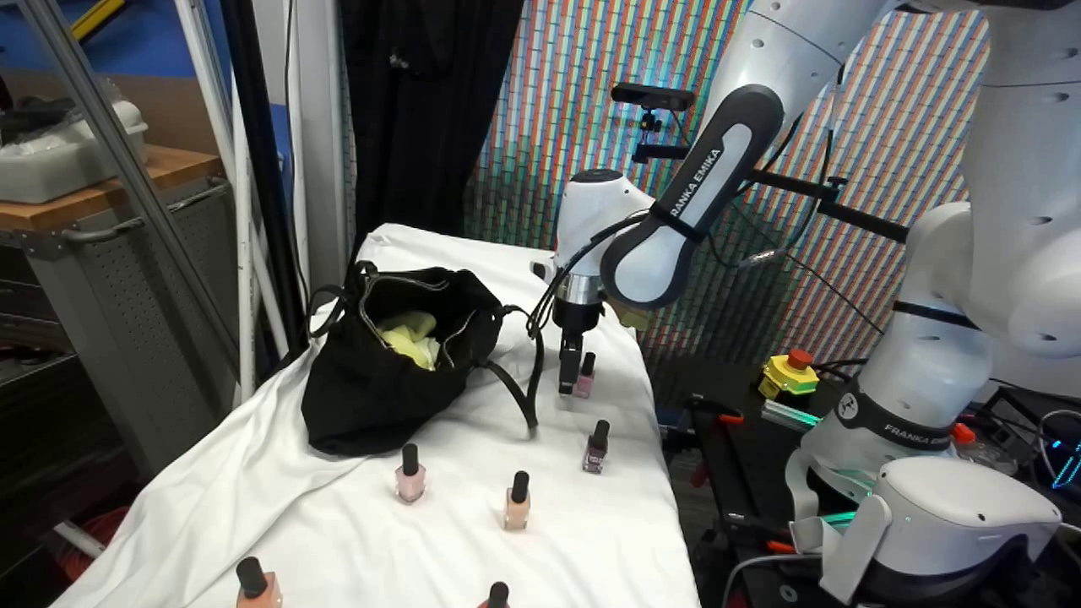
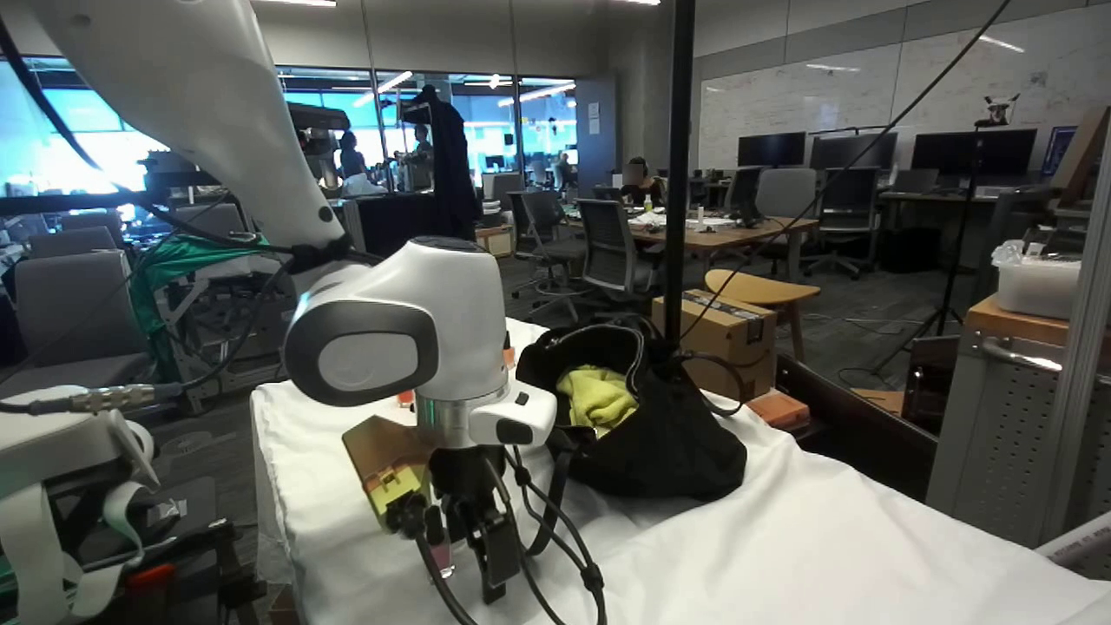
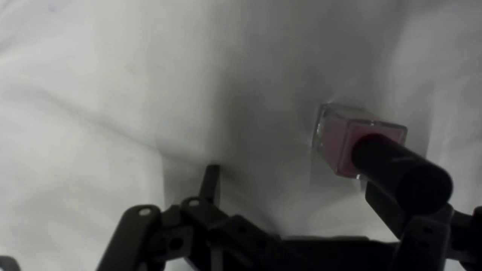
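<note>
A pink nail polish bottle with a black cap (image 3: 402, 174) stands upright on the white cloth, at the right of the wrist view, close to the right finger (image 3: 382, 205). My gripper is open, with only cloth showing in the middle of its gap. From the wrist view alone I cannot tell whether finger and bottle touch. In exterior view 1 the gripper (image 1: 570, 377) is low over the table, with the pink bottle (image 1: 584, 385) just to its right. Exterior view 2 shows the bottle (image 2: 443, 557) partly hidden behind the gripper and cables.
A black bag (image 1: 370, 405) lies open left of the arm, yellow cloth (image 1: 410, 343) inside, its strap near the gripper. Nearer stand a dark bottle (image 1: 595, 447), a peach bottle (image 1: 518, 507), a pale pink bottle (image 1: 410, 478) and others at the front edge.
</note>
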